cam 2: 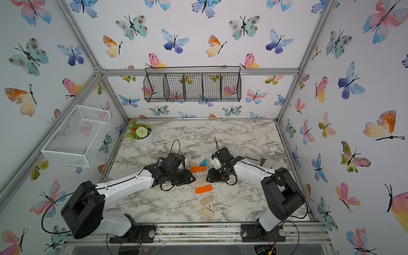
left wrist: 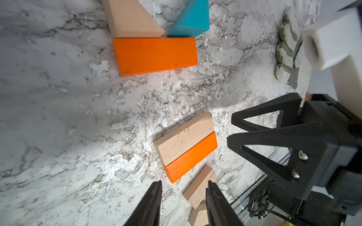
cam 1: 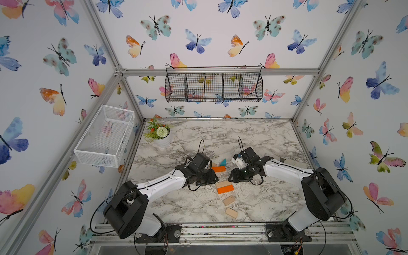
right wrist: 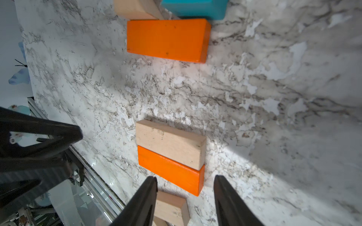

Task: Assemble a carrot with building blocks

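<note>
An orange block (left wrist: pixel 154 55) lies against a wooden wedge (left wrist: pixel 130 20) and a teal block (left wrist: pixel 192 18) at the table's middle. Nearer, a wooden block (right wrist: pixel 169 143) lies along an orange one (right wrist: pixel 167 169). Further forward lie two wooden blocks (cam 1: pixel 229 200) (cam 1: pixel 231 212). My left gripper is open, just left of the paired blocks, nothing between its fingers. My right gripper is open too, just right of them, empty.
A potted plant (cam 1: pixel 162 140) stands at the back left. Grey pieces (cam 2: pixel 263 161) lie at the right, partly behind my right arm. Baskets hang on the walls. The front left table is clear.
</note>
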